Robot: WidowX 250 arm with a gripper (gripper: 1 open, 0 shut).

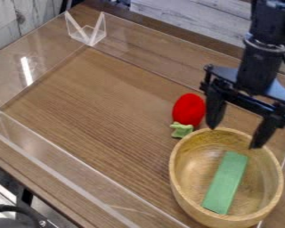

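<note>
My dark gripper [234,125] hangs at the right side, above the back rim of a round wooden bowl [184,183] that holds a green rectangular block [226,183]. Its two fingers point down and stand apart, with nothing seen between them. A red object [188,107] with a small green piece [182,130] at its lower end lies on the table just left of the gripper.
The brown wooden table [79,125] is clear across the middle and left. A clear plastic V-shaped piece [88,28] stands at the back left, near the table's edge.
</note>
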